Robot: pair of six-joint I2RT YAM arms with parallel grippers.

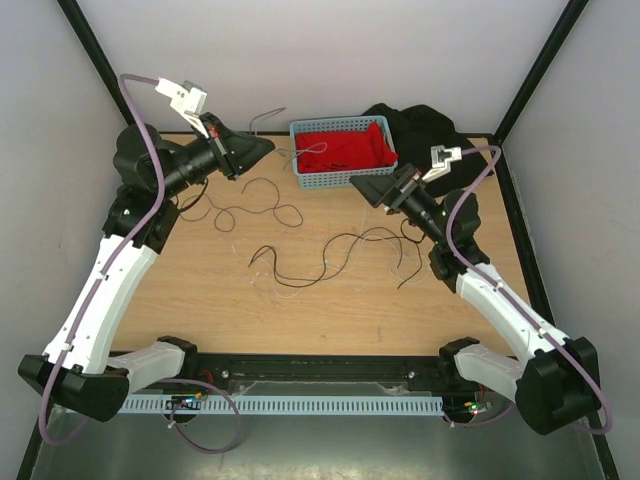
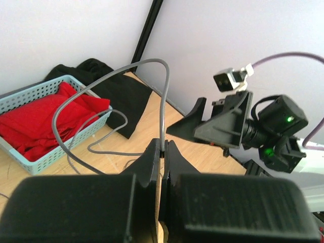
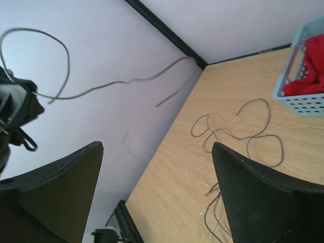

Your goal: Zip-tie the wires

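Observation:
My left gripper point(image 1: 262, 150) is raised over the back left of the table, shut on a grey wire point(image 2: 163, 101). That wire loops up and out to both sides of its fingertips. Over the table near the basket, my right gripper point(image 1: 362, 188) stands open, with nothing between its fingers. The grey wire's loops point(image 3: 119, 82) also show in the right wrist view, at upper left. Another grey wire point(image 1: 262, 210) lies curled on the table's left part. Black wires point(image 1: 325, 270) and thin pale strands lie tangled at the middle, below the right gripper.
A light-blue basket point(image 1: 342, 179) with a red cloth point(image 1: 345, 150) in it stands at the back centre. A black cloth point(image 1: 432, 135) lies to its right. The front of the wooden table point(image 1: 250, 325) is bare.

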